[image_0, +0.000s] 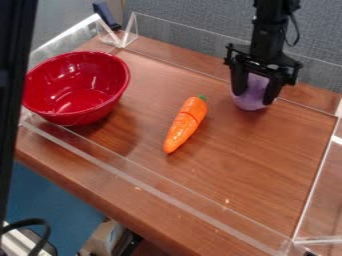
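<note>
A black gripper (262, 72) comes down from the top right over a purple object (253, 98), its fingers around it near the back of the wooden table. Whether the fingers are closed on it is hard to tell. An orange carrot (185, 124) lies in the middle of the table, green tip toward the back. A red bowl (76, 88) stands at the left.
Clear plastic walls border the wooden table (241, 170), with a grey panel behind. The right and front parts of the tabletop are bare. A cable and some items sit below the left front edge.
</note>
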